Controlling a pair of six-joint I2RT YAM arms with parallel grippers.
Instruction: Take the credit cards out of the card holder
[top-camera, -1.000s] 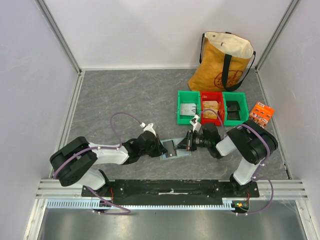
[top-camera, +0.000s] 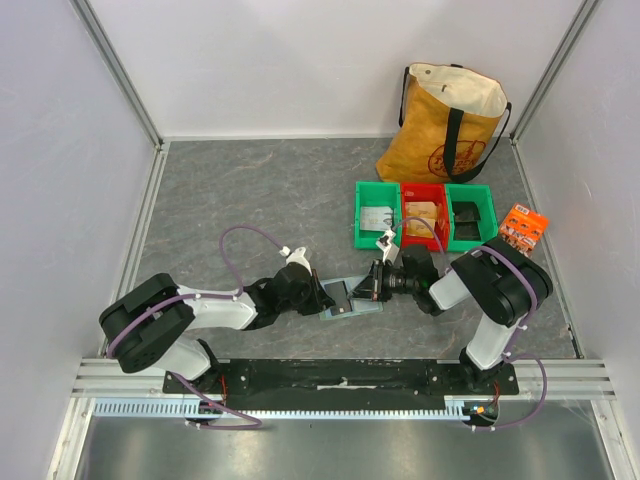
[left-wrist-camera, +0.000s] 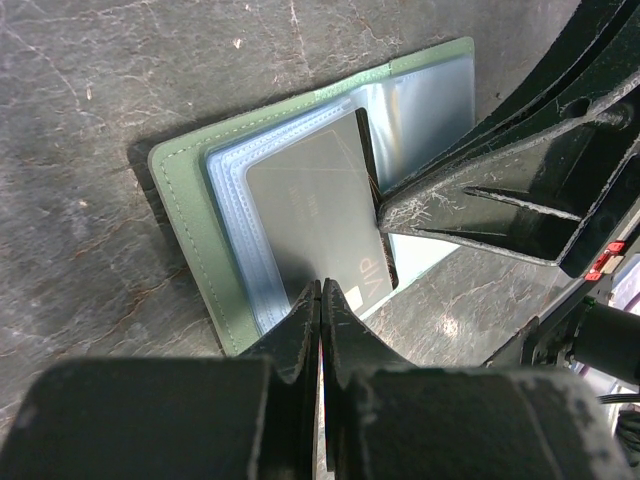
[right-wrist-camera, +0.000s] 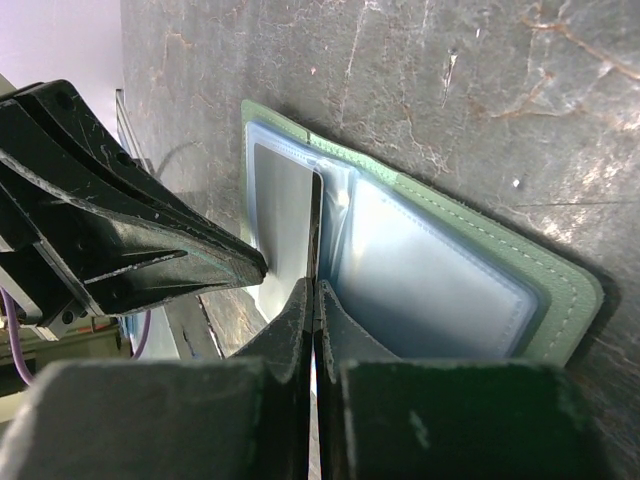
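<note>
The card holder (left-wrist-camera: 190, 210), pale green with clear sleeves, lies open and flat on the table between both arms. A grey card (left-wrist-camera: 310, 190) marked VIP sits in its left sleeve, and the card's right edge stands slightly raised from the sleeve. My left gripper is shut, with nothing visible between its fingers, and its tips press near the card's face. From the right, my right gripper is shut where the card's dark edge (right-wrist-camera: 316, 220) runs into the seam between its fingertips. The other sleeve (right-wrist-camera: 430, 260) looks clear and pale; whether it holds a card cannot be told.
Behind the holder stand a green bin (top-camera: 368, 240), a red bin (top-camera: 411, 240) and another green bin (top-camera: 485, 215), each with things inside. A tan bag (top-camera: 430, 110) and an orange packet (top-camera: 523, 228) are at the right. Bare table extends at the left.
The right gripper's fingers have drawn together at the card's edge, with a slight shift to the left. My left arm and the holder look unchanged.
</note>
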